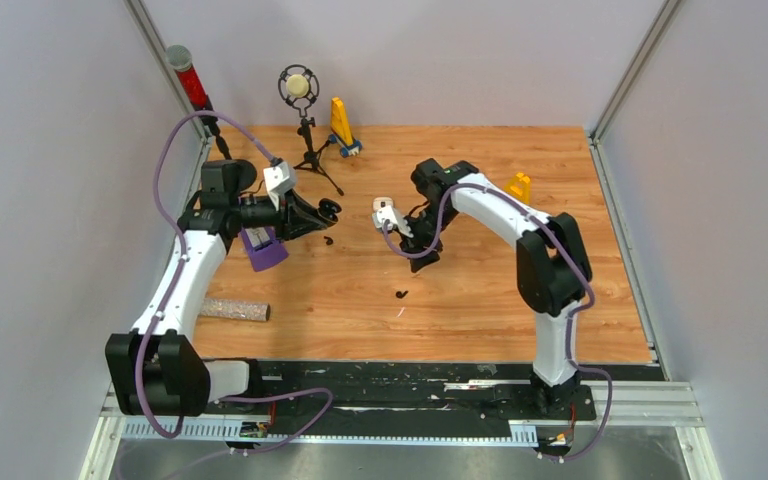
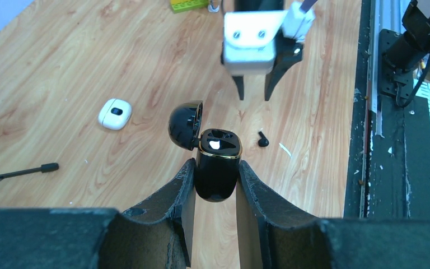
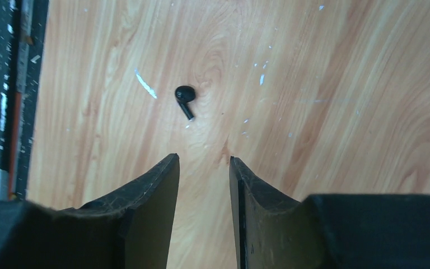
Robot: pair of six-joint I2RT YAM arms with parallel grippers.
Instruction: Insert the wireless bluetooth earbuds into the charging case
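Observation:
The black charging case [image 2: 218,176] is gripped by my left gripper, its rounded lid [image 2: 185,125] swung open to the left. Two dark slots and a small bright spot show inside; I cannot tell whether an earbud sits there. On the wood lies a black earbud [image 3: 185,94], also seen in the top view as a small dark piece [image 1: 401,294]. Another small black piece [image 1: 329,240] rests below the left gripper. My right gripper is partly open above the table, nothing between its fingers, with the earbud beyond its tips.
A white earbud case [image 2: 115,114] stands on the table, behind the right gripper in the top view. At the back left are a microphone on a tripod [image 1: 299,88] and a yellow object with a blue base. A glittery cylinder [image 1: 236,310] lies front left. The front middle is mostly clear.

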